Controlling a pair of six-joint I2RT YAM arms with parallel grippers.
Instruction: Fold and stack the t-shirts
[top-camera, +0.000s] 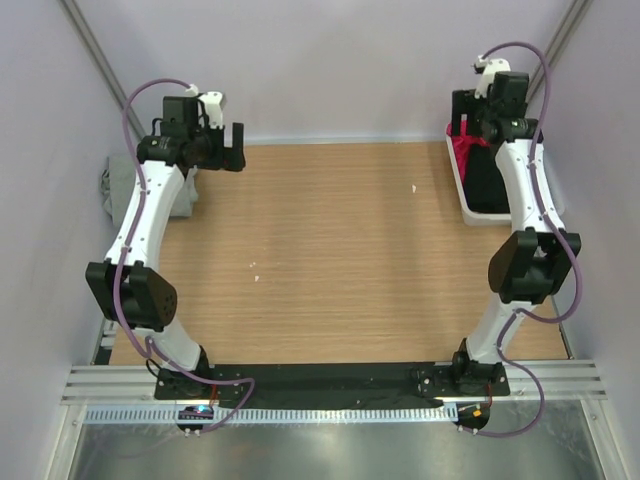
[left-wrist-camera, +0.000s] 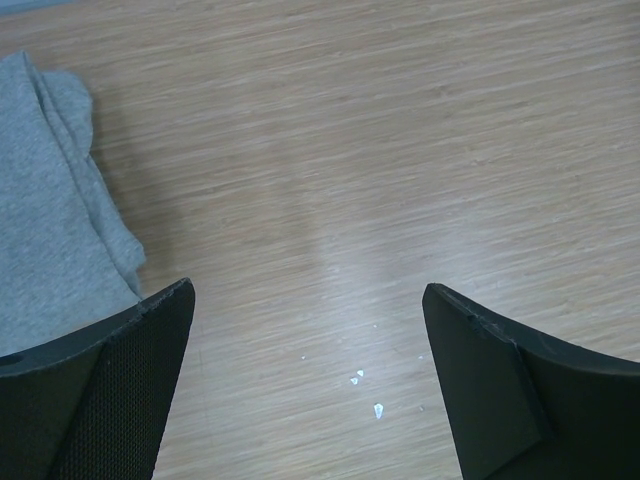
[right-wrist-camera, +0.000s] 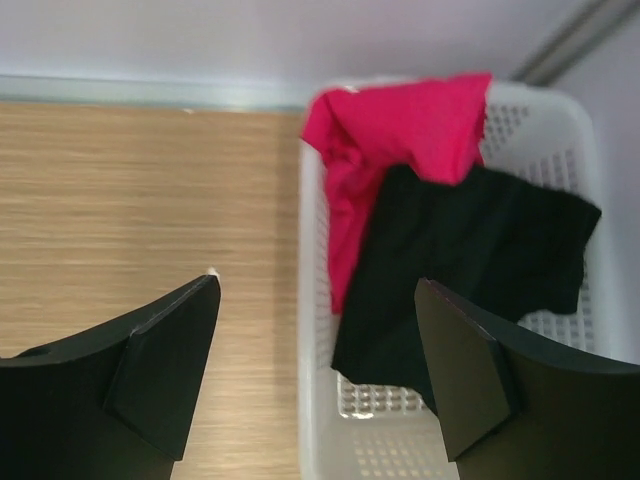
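Observation:
My left gripper (top-camera: 220, 148) is open and empty above the table's left side, beside a folded grey T-shirt (left-wrist-camera: 60, 230) lying on the wood. My right gripper (top-camera: 470, 110) stands open above a white plastic basket (right-wrist-camera: 313, 420) at the back right. In the basket, as the right wrist view shows, lie a bright red shirt (right-wrist-camera: 410, 115), bunched toward the back, and a black shirt (right-wrist-camera: 450, 240) spread beside and partly under it. Nothing is between the fingers of either gripper.
The middle of the wooden table (top-camera: 320, 250) is bare apart from small white flecks. Pale walls stand at the back and both sides, and a dark rail runs along the front edge.

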